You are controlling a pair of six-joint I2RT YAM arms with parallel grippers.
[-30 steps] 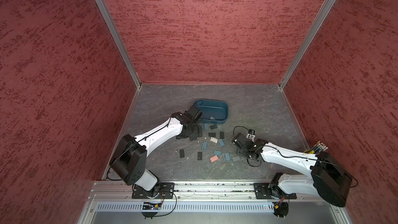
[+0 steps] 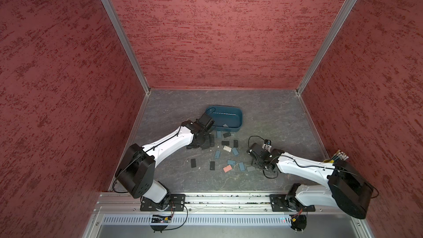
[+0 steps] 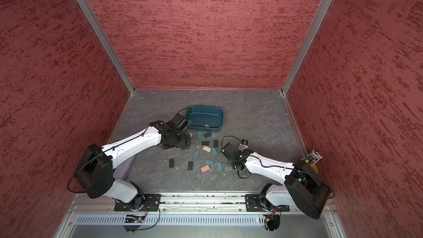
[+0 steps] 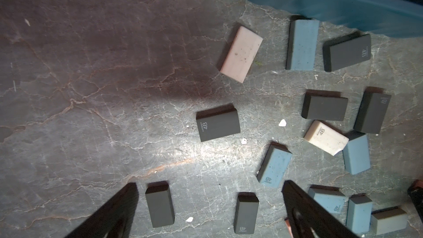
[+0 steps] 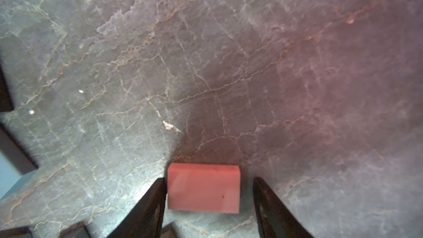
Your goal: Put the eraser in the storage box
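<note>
In the right wrist view a red eraser (image 5: 203, 188) lies on the table between the fingers of my right gripper. The left finger (image 5: 154, 202) is close against its side; a gap separates the right finger (image 5: 268, 207) from it. The top views hide this eraser under the right arm. My left gripper hangs open over the table, its fingers empty. Below it lie a black eraser (image 4: 218, 124), a pale pink one (image 4: 241, 55) and several others. The blue storage box (image 2: 224, 127) stands behind the erasers, a pale piece inside it.
Several blue, black, white and grey erasers lie scattered mid-table, including a white one (image 2: 227, 148) and a coral one (image 2: 227, 168). A yellow holder with pens (image 3: 313, 157) stands at the right edge. The table behind and right of the box is clear.
The right wrist has shifted very slightly, a little downward in the top left view. Otherwise the left arm, box and visible erasers look the same.
</note>
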